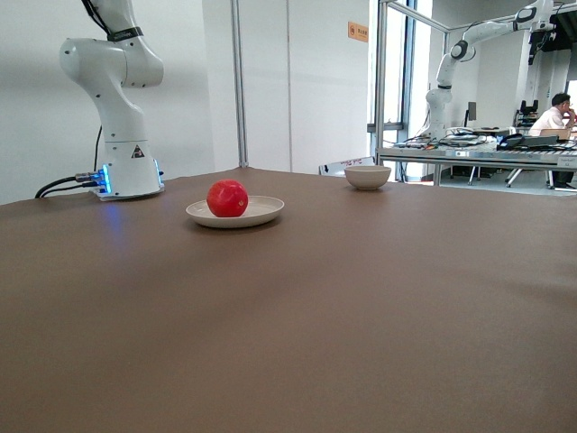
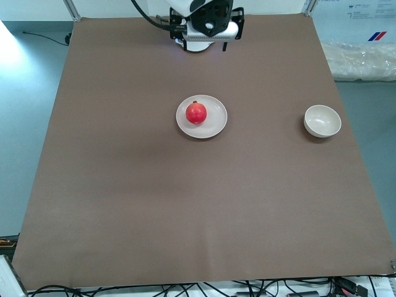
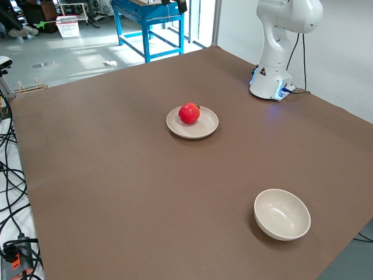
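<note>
A red pomegranate (image 2: 195, 113) rests on a white plate (image 2: 213, 124) near the middle of the brown table (image 2: 185, 210). The same fruit (image 1: 227, 198) and plate (image 3: 207, 127) show in the other views. A white bowl (image 2: 322, 120) stands apart to the right in the left view, and in the lower right of the right view (image 3: 281, 213). My gripper (image 2: 205, 45) is raised at the far edge of the table in the left view, well beyond the plate; whether its fingers are open or shut is unclear. The top view shows only the arm's lower part; the right view also shows a gripper fingertip at its top edge.
My arm's base (image 1: 131, 180) stands at the table's far edge. Cables (image 3: 11, 198) and devices lie along one outer edge. The table around plate and bowl is otherwise clear.
</note>
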